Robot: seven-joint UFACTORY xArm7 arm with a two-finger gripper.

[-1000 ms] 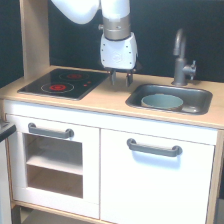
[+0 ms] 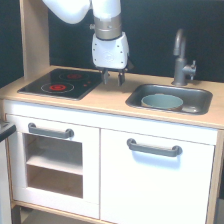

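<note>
My gripper [image 2: 113, 77] hangs pointing down over the toy kitchen's counter, between the cooktop and the sink. Its two fingers stand apart, and nothing shows between them, so it looks open. To its left lies the black cooktop [image 2: 50, 89] with red burner rings. On the right is the dark sink [image 2: 195, 103], and a round grey-green pot or bowl [image 2: 162, 102] sits in it. The gripper is apart from the pot, to its left.
A dark faucet [image 2: 180, 62] rises behind the sink. Bare wooden counter [image 2: 108, 98] lies below the gripper. Underneath are a left door with a window and a dark handle [image 2: 50, 132], and a white right door with a handle [image 2: 154, 148].
My gripper has shifted a little to the left, toward the cooktop. The pot and the doors look unmoved.
</note>
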